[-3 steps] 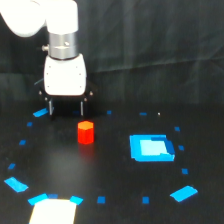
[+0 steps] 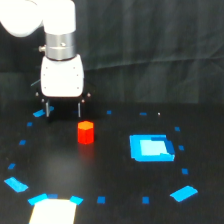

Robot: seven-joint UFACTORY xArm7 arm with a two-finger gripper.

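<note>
A red block (image 2: 86, 133) with a lighter orange-red top stands upright on the black table, left of the middle. Behind it and slightly to its left hangs my gripper (image 2: 64, 108), its dark fingers spread wide with nothing seen between them. The gripper and the block look apart. To the right lies a square blue tray (image 2: 134, 148) with a white patch inside.
Blue tape pieces and small marks, such as a strip (image 2: 184, 193) at the lower right, dot the table. A pale, brightly lit object (image 2: 52, 212) sits at the bottom edge. Between block and tray the table is bare.
The arm and gripper have shifted slightly to the left. The red block and the blue tray stand where they were.
</note>
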